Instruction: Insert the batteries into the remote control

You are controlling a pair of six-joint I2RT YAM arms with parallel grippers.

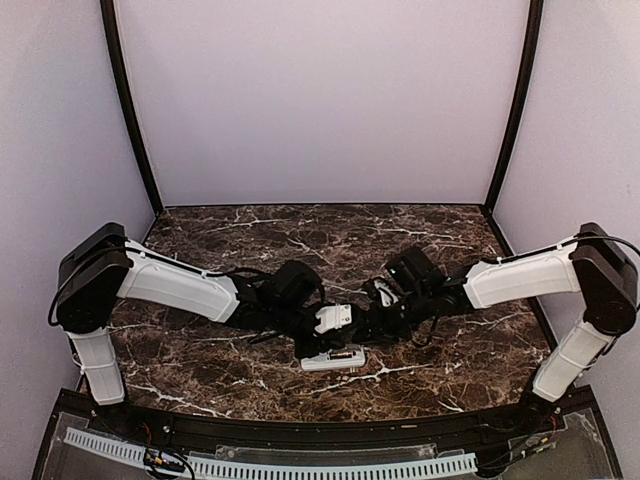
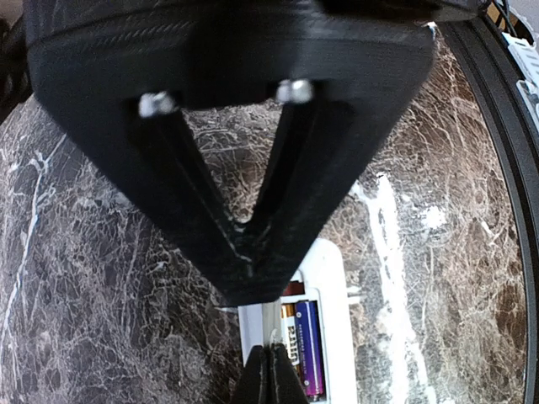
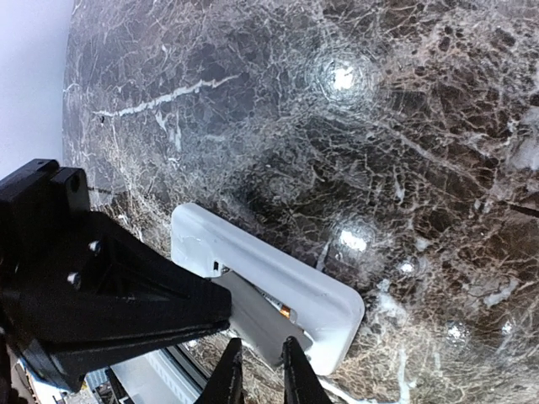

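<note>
The white remote control lies on the marbled table at front centre. In the left wrist view, a purple battery and a white-and-orange battery lie side by side in its open compartment. Over the remote, my left gripper is shut on the thin grey battery cover, seen nearly edge-on. The right wrist view shows the cover's broad face tilted above the compartment, hiding most of the batteries. My right gripper is partly open at the cover's near end, with no clear grip on it.
Both grippers crowd close together above the remote; the right one fills much of the left wrist view. A white slotted strip runs along the front. Behind the arms, the dark marbled table is free.
</note>
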